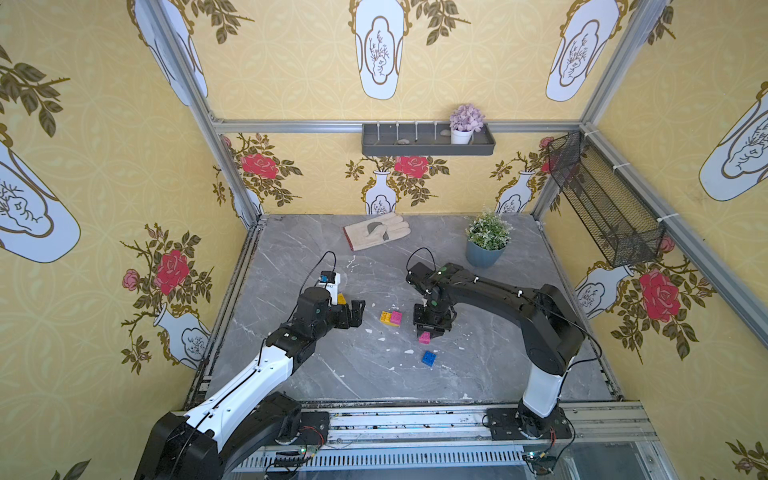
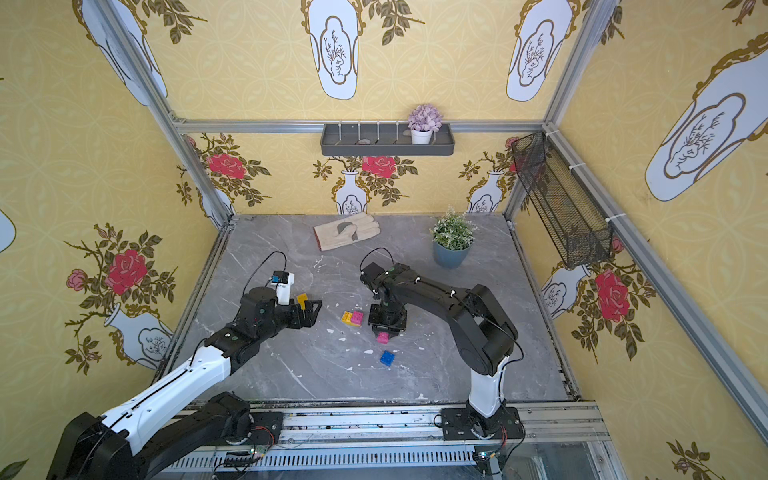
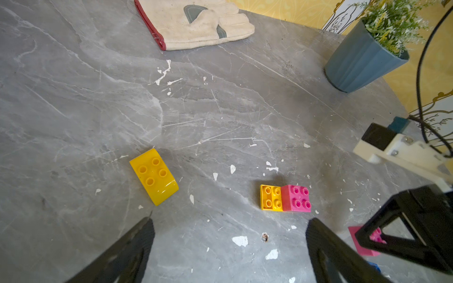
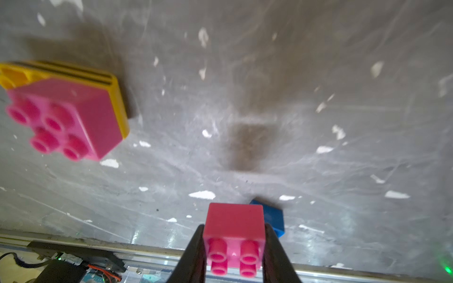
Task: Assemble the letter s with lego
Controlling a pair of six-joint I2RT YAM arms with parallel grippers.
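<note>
A yellow base with a pink brick on top point(image 1: 395, 317) point(image 4: 61, 113) lies mid-table. My right gripper is shut on a second pink brick point(image 4: 234, 218) point(image 3: 357, 238), held just right of that stack. A blue brick point(image 1: 429, 357) point(image 2: 387, 357) lies toward the front, partly behind the held brick in the right wrist view. A loose yellow brick point(image 3: 153, 176) sits to the left, below my left gripper, whose fingers stand open and empty.
A work glove point(image 3: 203, 26) lies at the back. A potted plant point(image 3: 358, 61) stands back right. A mesh basket point(image 1: 608, 200) hangs on the right wall. The front centre of the table is mostly clear.
</note>
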